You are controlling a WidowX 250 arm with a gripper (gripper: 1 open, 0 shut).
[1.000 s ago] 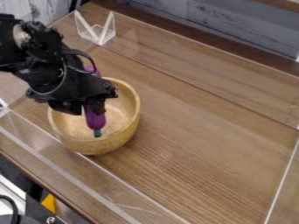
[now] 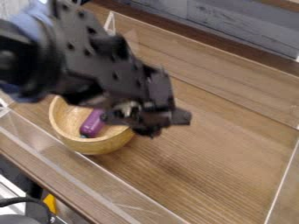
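Note:
My gripper (image 2: 146,122) is a blurred dark shape across the left and middle of the camera view, its fingers reaching over the right side of a tan bowl (image 2: 87,140). A purple object (image 2: 94,122) lies in the bowl, partly hidden by the gripper. The blur hides the detail of the fingertips; nothing shows held between them.
Bare wooden table (image 2: 216,166) fills the right and front. A wall or ledge runs along the top right. A white wire object at the back left is mostly hidden by the arm. A small yellow item sits at the lower left edge.
My gripper has moved right, from over the bowl's middle to its right side and beyond. The purple object now lies lower in the bowl, apart from the fingertips.

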